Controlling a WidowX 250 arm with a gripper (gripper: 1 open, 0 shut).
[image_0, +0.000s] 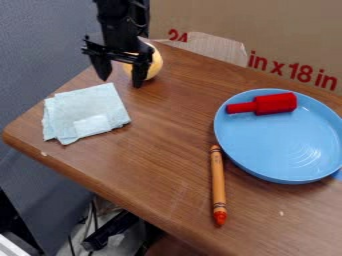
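Observation:
My black gripper (120, 68) hangs over the back left of the wooden table, in front of a round yellow object (152, 60) that it partly hides. Its two fingers stand apart, with no object clearly between them. Below and left of it lies a folded pale blue cloth (84, 113). On the right, a red cylinder with a handle (271, 103) lies on a blue plate (286, 149), and an orange crayon (218, 185) lies left of the plate's front part.
The middle of the wooden table (160, 170) is clear. A cardboard box (274, 35) with printed text stands behind it. The table's left edge drops to a grey surface and some dark equipment below.

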